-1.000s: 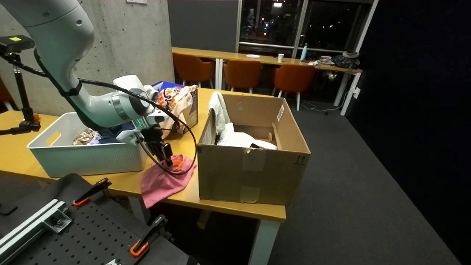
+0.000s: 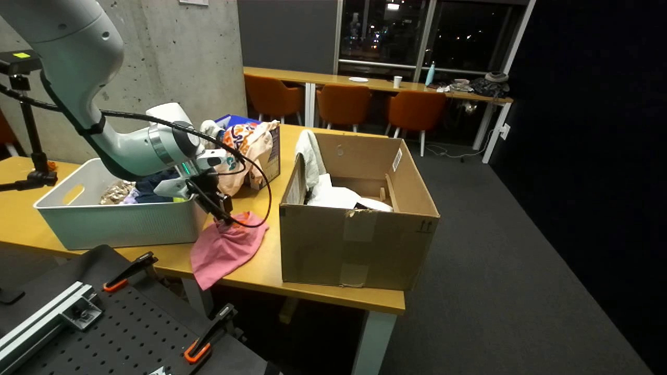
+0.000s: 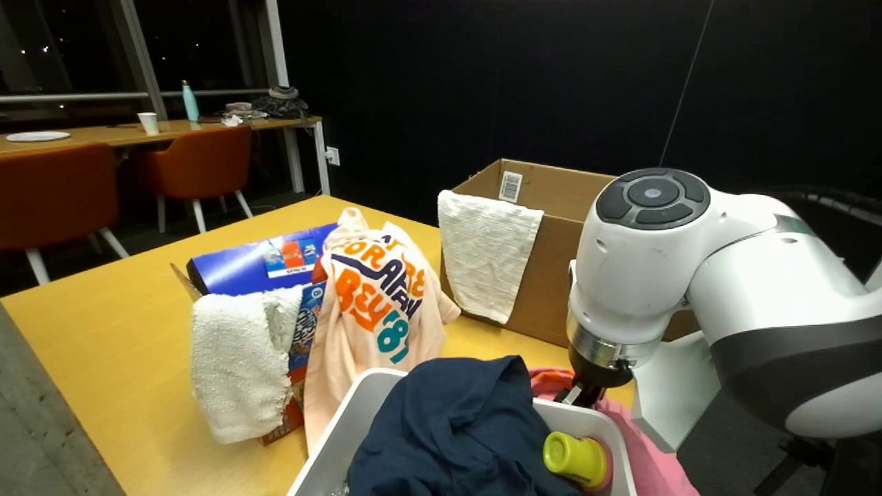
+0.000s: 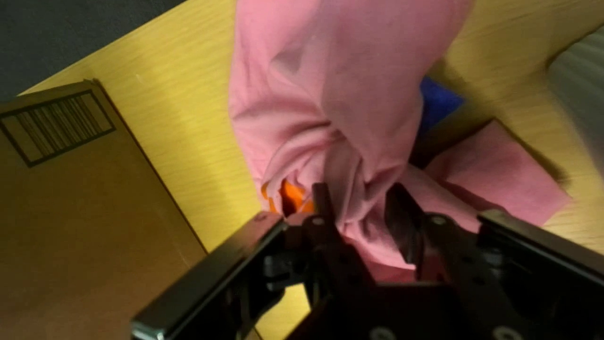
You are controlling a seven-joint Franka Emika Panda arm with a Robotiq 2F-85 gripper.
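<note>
A pink cloth point(image 2: 229, 249) with orange print lies crumpled on the table between the white bin and the cardboard box, its lower end hanging over the front edge. Low over its upper part is my gripper point(image 2: 225, 212). In the wrist view the fingertips of the gripper stand apart, part open, with folds of the pink cloth point(image 4: 351, 73) bunched between them. Whether both fingers press on the fabric is not clear. In exterior view 2 the bin wall and the arm hide most of the cloth point(image 3: 653, 459).
The white bin point(image 2: 125, 225) holds a dark blue cloth point(image 3: 455, 421) and a yellow-green cup point(image 3: 575, 459). On the right stands an open cardboard box point(image 2: 350, 250), a white towel point(image 3: 488, 248) over its rim. A peach printed cloth point(image 3: 372, 306) drapes over boxes behind.
My gripper has shifted left, towards the bin, and a little up. The pink cloth has slid left with it, away from the cardboard box. The white bin sits slightly further left.
</note>
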